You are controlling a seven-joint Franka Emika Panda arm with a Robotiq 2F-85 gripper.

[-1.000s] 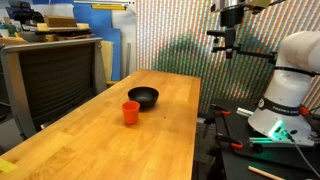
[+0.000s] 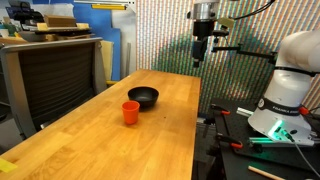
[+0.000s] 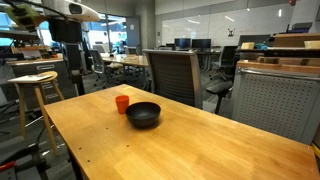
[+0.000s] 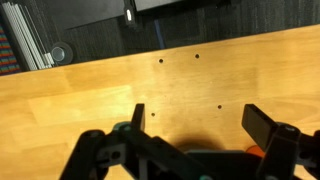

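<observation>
On the wooden table stands an orange-red cup (image 2: 131, 113), upright, with a black bowl (image 2: 144, 97) close by. From the other side, the cup (image 3: 122, 103) appears behind and left of the bowl (image 3: 143, 115). My gripper (image 2: 196, 64) is raised well above the table's edge on the robot's side, away from both. In the wrist view the fingers (image 4: 268, 128) stand wide apart with bare wood between them, so the gripper is open and empty. The bowl (image 4: 205, 147) and a bit of the cup (image 4: 256, 151) show at the bottom there, partly covered by the gripper.
The wooden table (image 3: 215, 148) is clear around the cup and bowl. A dark office chair (image 3: 177, 78) stands against its far side. The robot's base sits beside the table edge, with a dark platform (image 2: 240, 160) below it.
My arm has swung left in exterior view 1, carrying the gripper from beyond the table's edge toward the table. The cup and bowl have not moved.
</observation>
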